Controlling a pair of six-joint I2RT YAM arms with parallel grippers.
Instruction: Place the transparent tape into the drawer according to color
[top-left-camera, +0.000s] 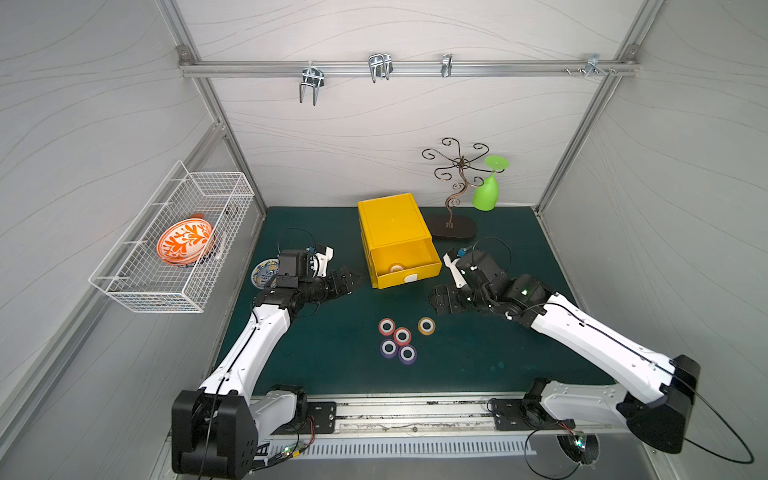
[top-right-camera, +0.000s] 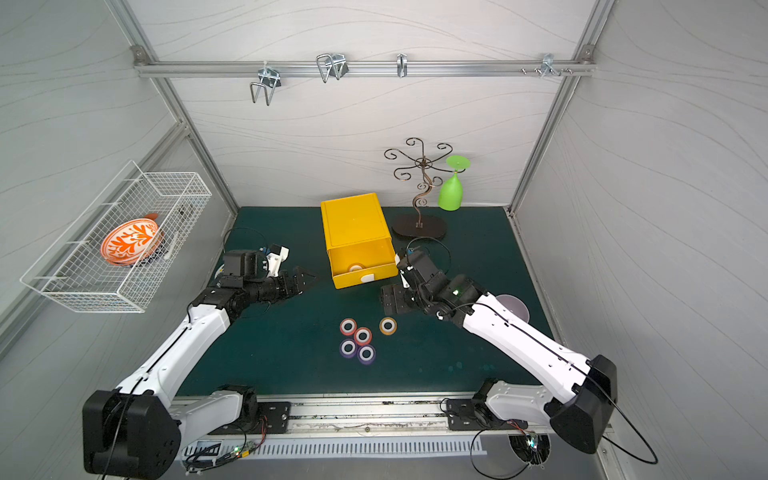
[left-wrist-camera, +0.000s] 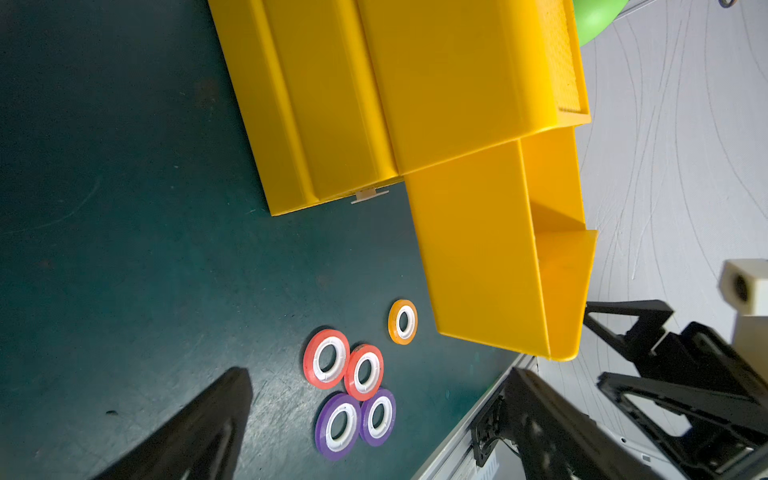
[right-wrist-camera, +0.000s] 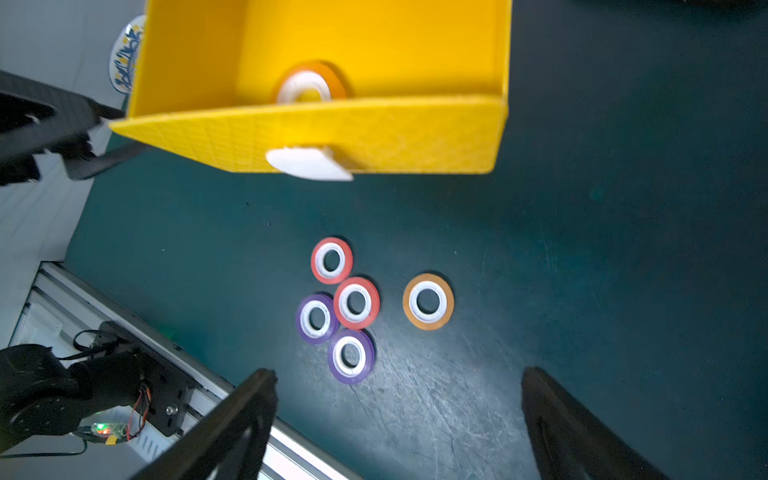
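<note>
The yellow box (top-left-camera: 388, 216) stands at the back centre, its drawer (right-wrist-camera: 376, 136) pulled out with an orange tape roll (right-wrist-camera: 324, 80) inside. On the table in front lie an orange roll (right-wrist-camera: 428, 316), two red rolls (right-wrist-camera: 330, 278) and two purple rolls (right-wrist-camera: 350, 372). My left gripper (top-left-camera: 349, 280) hangs open left of the drawer, nothing between its fingers. My right gripper (top-left-camera: 440, 300) is open just right of and in front of the drawer, above and behind the loose orange roll, holding nothing.
A metal stand (top-left-camera: 448, 228) with a green glass (top-left-camera: 485, 192) is at the back right. A white wire basket (top-left-camera: 144, 296) hangs on the left wall. The table's right part is largely clear.
</note>
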